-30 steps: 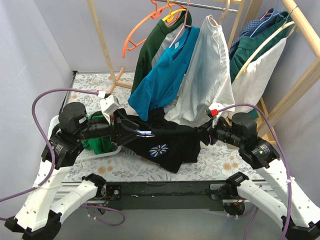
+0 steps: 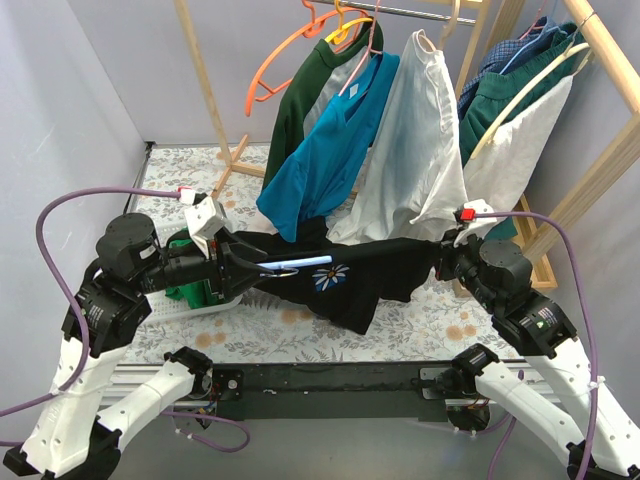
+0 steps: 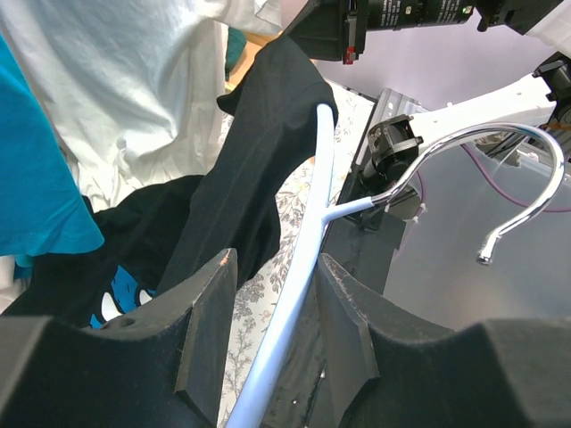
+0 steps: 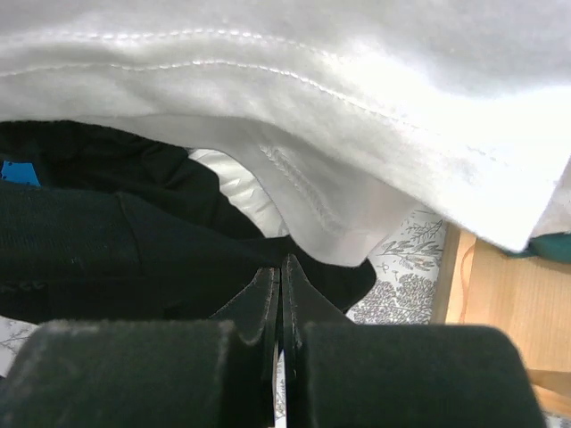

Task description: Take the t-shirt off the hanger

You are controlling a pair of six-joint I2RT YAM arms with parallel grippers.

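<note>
The black t-shirt (image 2: 385,265), with a daisy print, stretches sideways between my two grippers. My right gripper is shut on its cloth, which runs into the fingertips. A light blue hanger (image 3: 302,259) with a metal hook passes slantwise between the fingers of my left gripper. Those fingers stand somewhat apart, and I cannot tell how firmly they grip it. One hanger arm reaches bare toward the right, its end showing against the black cloth (image 3: 281,98). Its other end is hidden behind my left gripper (image 2: 240,268).
A blue shirt (image 2: 325,140) and a pale garment (image 2: 410,150) hang close behind the black cloth. Left of centre, a white basket (image 2: 215,308) holds green cloth. Wooden rack posts (image 2: 595,180) stand at the right. The patterned floor in front is clear.
My right gripper has moved right with the cloth, stretching the shirt rightward. The left gripper has shifted slightly left, and more of the hanger's arm is bare.
</note>
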